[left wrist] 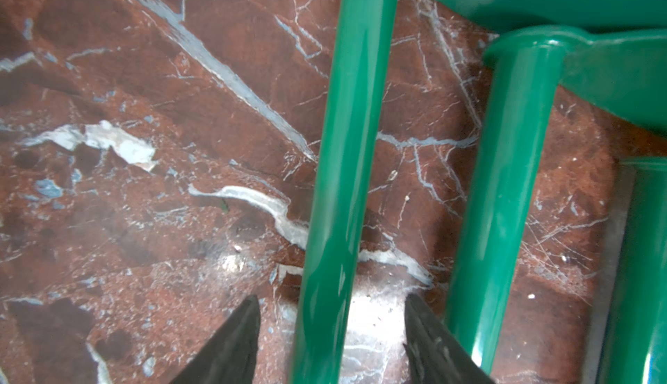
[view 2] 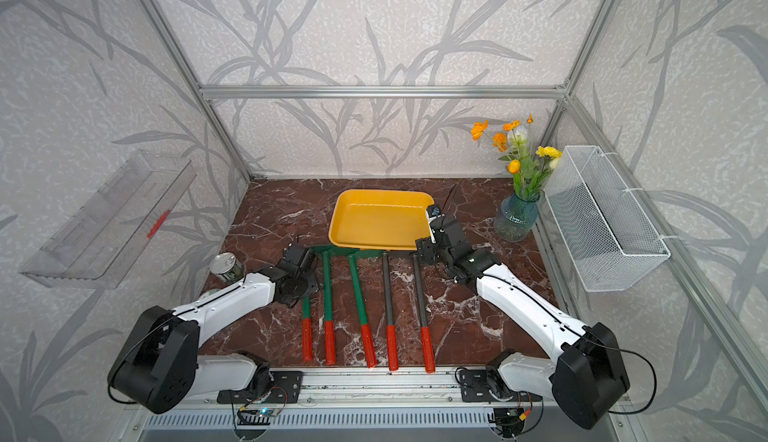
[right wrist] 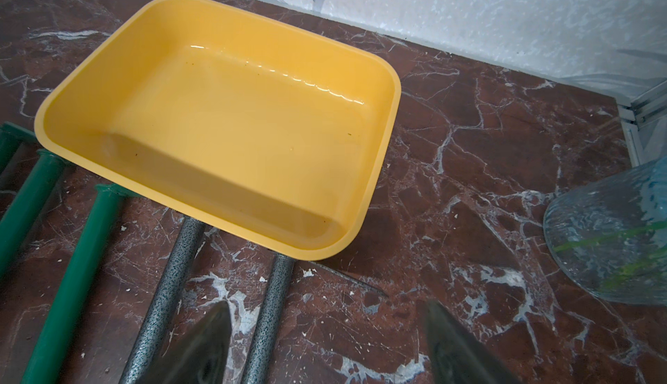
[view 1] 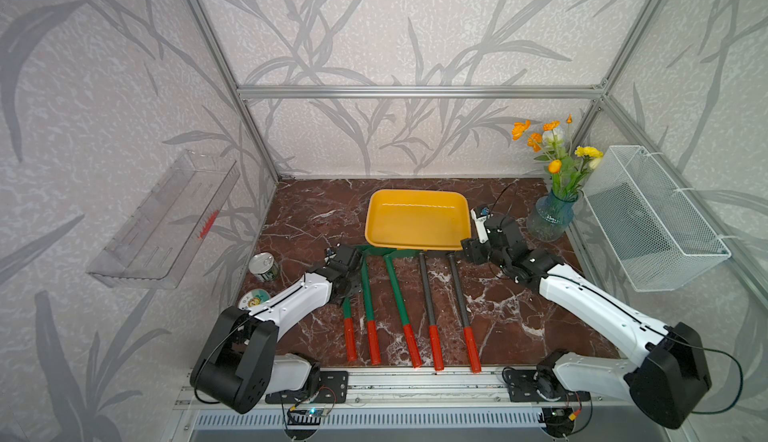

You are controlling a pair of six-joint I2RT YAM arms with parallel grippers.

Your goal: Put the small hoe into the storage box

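Five hoes lie side by side, handles toward the front: green ones at left, such as the leftmost green hoe [view 1: 349, 336], and grey ones at right [view 1: 428, 298]. My left gripper is open over that leftmost green shaft, which runs between its fingertips. My right gripper is open above the table beside the yellow tray [view 1: 417, 218], with nothing visible held. Which storage box the task means is unclear: a clear box [view 1: 160, 218] hangs at left and a white mesh basket [view 1: 656, 218] at right.
A glass vase of flowers [view 1: 550, 218] stands at back right. A can [view 1: 263, 267] and a round container [view 1: 253, 301] sit at the far left of the table. The tray's front edge lies over or against the hoe heads. The back left of the table is clear.
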